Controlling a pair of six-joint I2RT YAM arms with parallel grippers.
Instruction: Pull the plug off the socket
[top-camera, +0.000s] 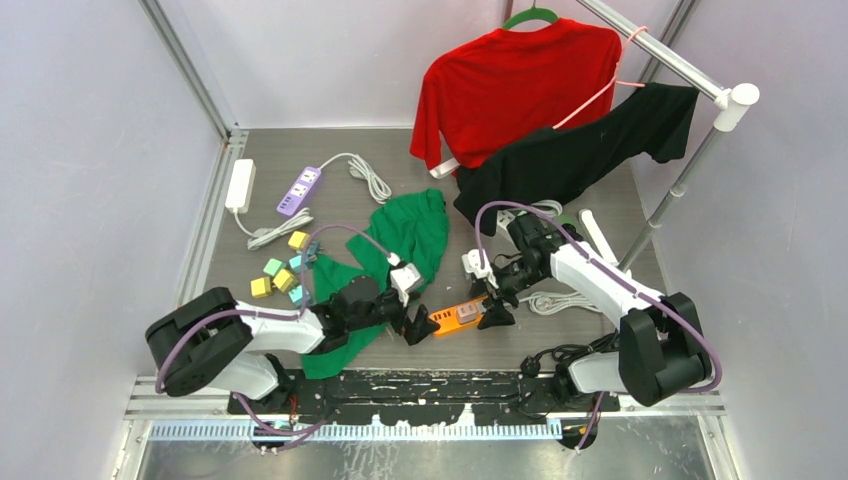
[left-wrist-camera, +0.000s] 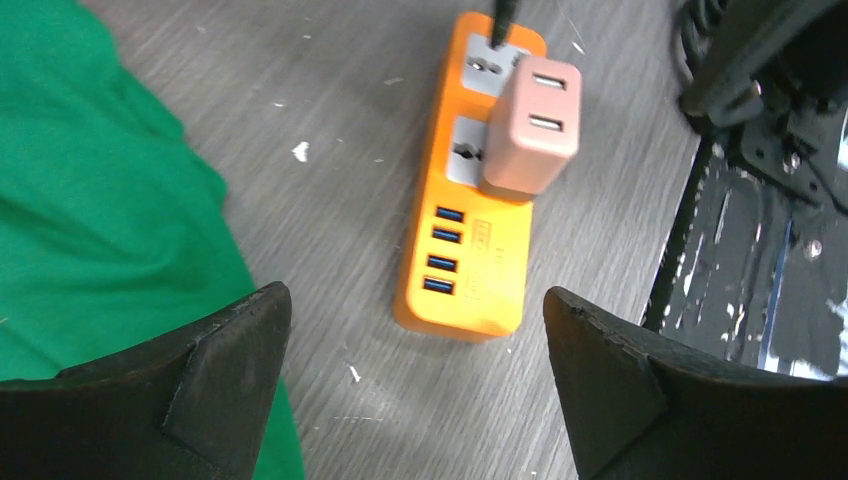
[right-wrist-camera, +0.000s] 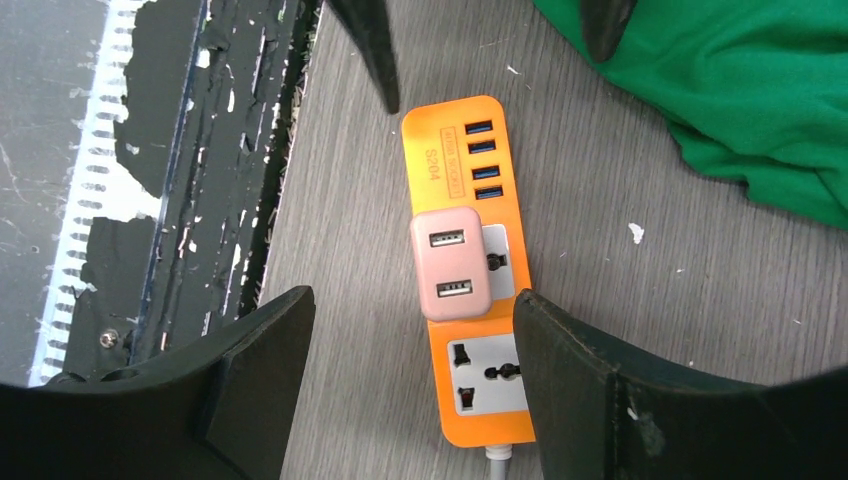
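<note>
An orange power strip (top-camera: 450, 322) lies on the grey table, with a pink cube plug (right-wrist-camera: 450, 265) seated on its socket area, two USB ports facing up. My left gripper (top-camera: 420, 325) hangs open at the strip's USB end; in the left wrist view that end (left-wrist-camera: 465, 280) sits between and beyond its two fingers. My right gripper (top-camera: 490, 305) stands open above the socket end; in the right wrist view the plug lies between and just ahead of its fingers. Neither gripper holds anything.
A green cloth (top-camera: 400, 230) lies left of the strip. Coloured cubes (top-camera: 285, 280), other power strips (top-camera: 298, 190) and cables are farther left and back. Red and black shirts (top-camera: 520, 90) hang at the back. The table's front edge is close below the strip.
</note>
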